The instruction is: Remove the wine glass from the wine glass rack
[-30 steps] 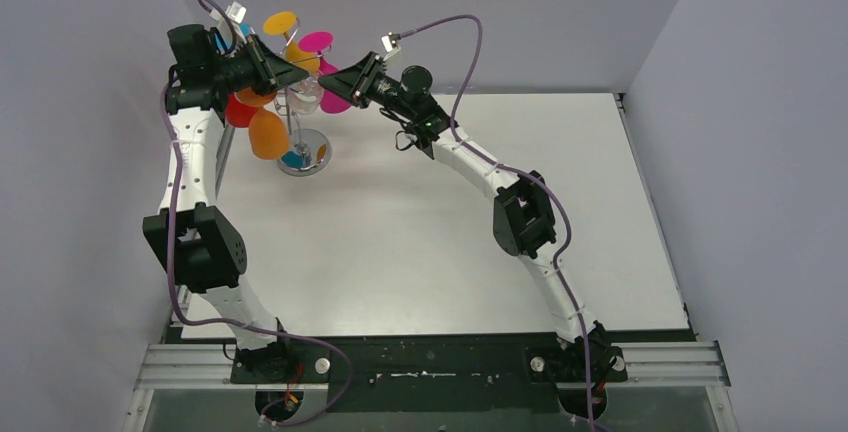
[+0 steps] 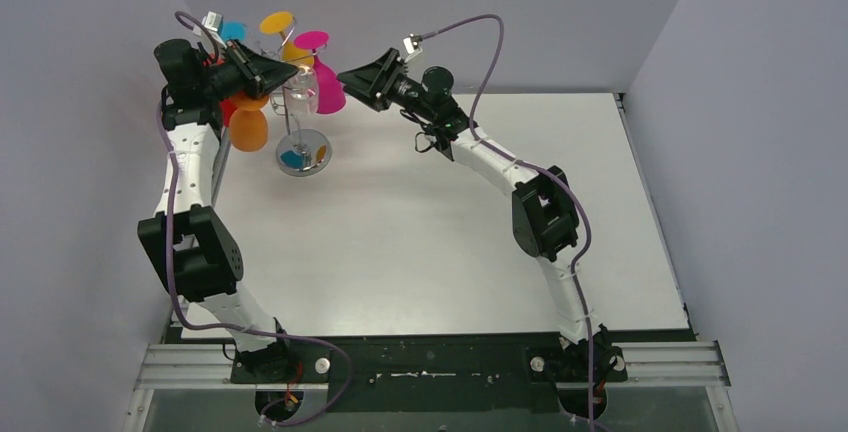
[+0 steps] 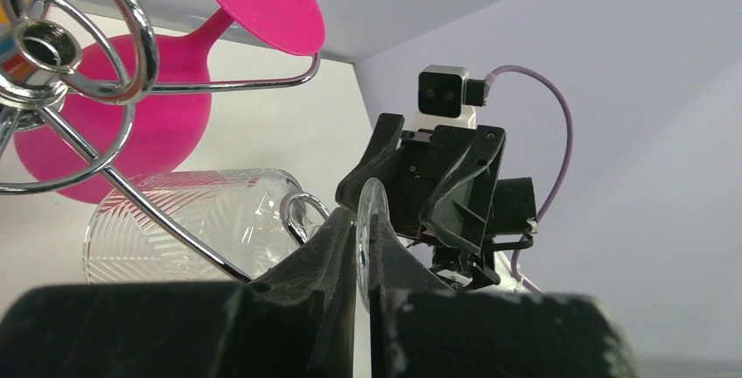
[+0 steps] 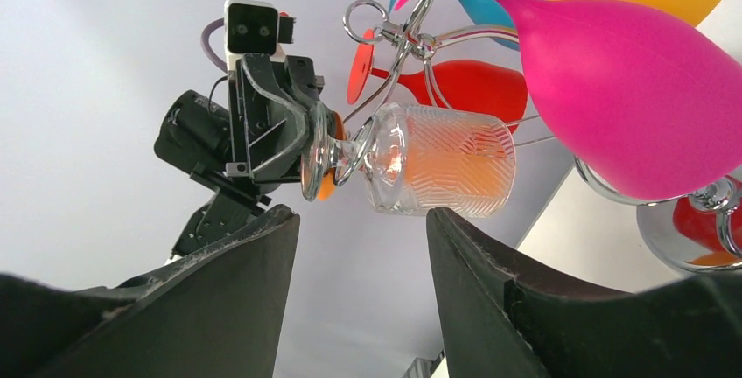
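The clear wine glass hangs on its side, bowl to the right in the right wrist view, its stem still within a wire loop of the chrome rack. Its flat foot is pinched edge-on between the fingers of my left gripper, which is shut on it. From above, the glass shows just under the left fingertips. My right gripper stands part open to the right of the glass, nothing between its fingers.
Pink, orange, yellow, red and blue glasses hang around the rack, close to the clear one. The rack's round base stands on the white table, which is bare to the right and front.
My right gripper has drawn back to the right, away from the clear glass. The left gripper and the hanging glasses have shifted a little to the left.
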